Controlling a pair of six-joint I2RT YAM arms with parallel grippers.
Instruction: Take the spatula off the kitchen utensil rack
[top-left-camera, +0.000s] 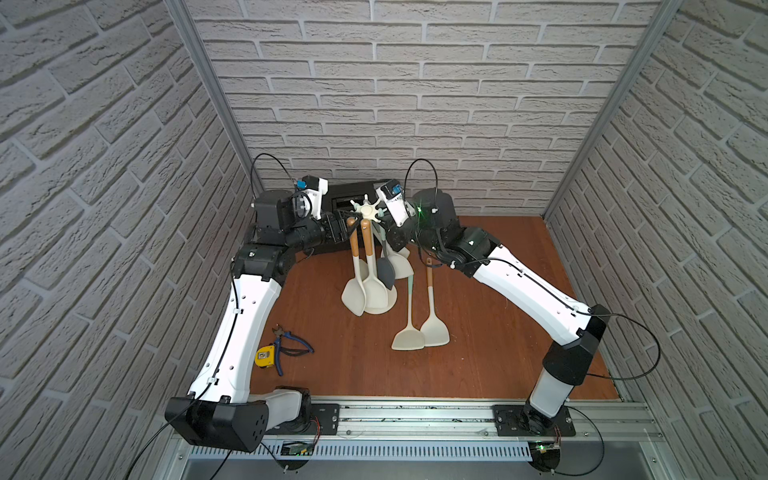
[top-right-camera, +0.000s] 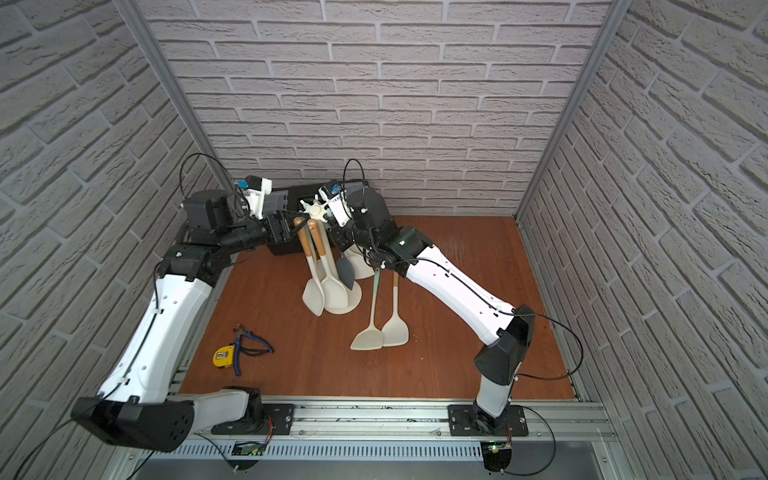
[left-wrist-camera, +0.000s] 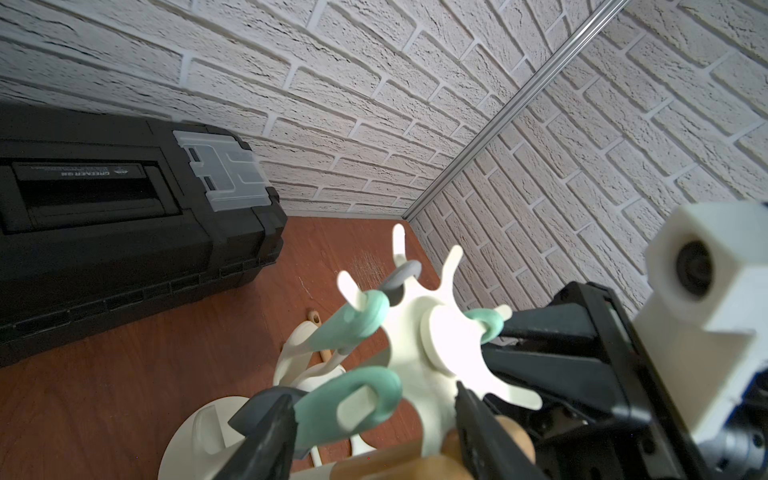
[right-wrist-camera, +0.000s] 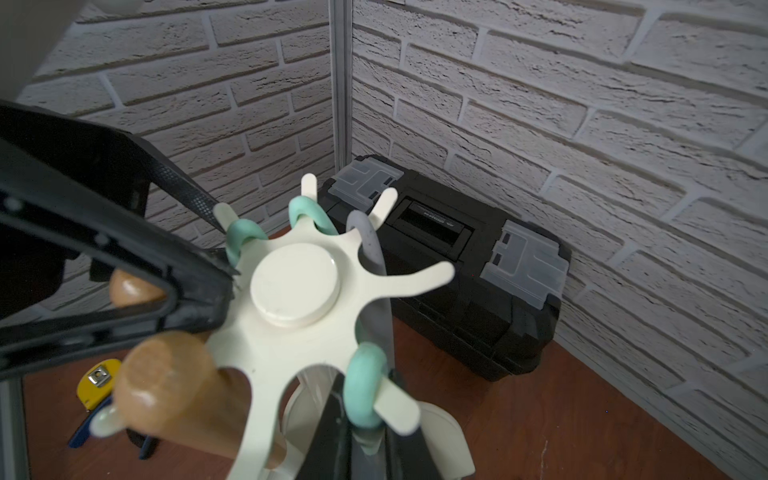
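The white star-shaped rack top (top-left-camera: 369, 211) carries several hanging utensils. Wooden-handled white ones (top-left-camera: 375, 280) hang at its front, and a grey utensil (top-left-camera: 385, 272) hangs to their right. In the right wrist view, my right gripper is shut on a mint-tipped utensil (right-wrist-camera: 364, 384), whose looped end still sits around a rack prong. From the left, my left gripper stands part open with its fingers (left-wrist-camera: 268, 444) apart, close to the rack and the wooden handles (left-wrist-camera: 400, 465). Whether it touches them cannot be told.
Two spatulas, one mint-handled (top-left-camera: 409, 337) and one wooden-handled (top-left-camera: 433, 329), lie on the table right of the rack. Pliers (top-left-camera: 289, 347) and a yellow tape measure (top-left-camera: 265, 357) lie front left. A black toolbox (right-wrist-camera: 472, 264) stands behind; the table's right side is otherwise free.
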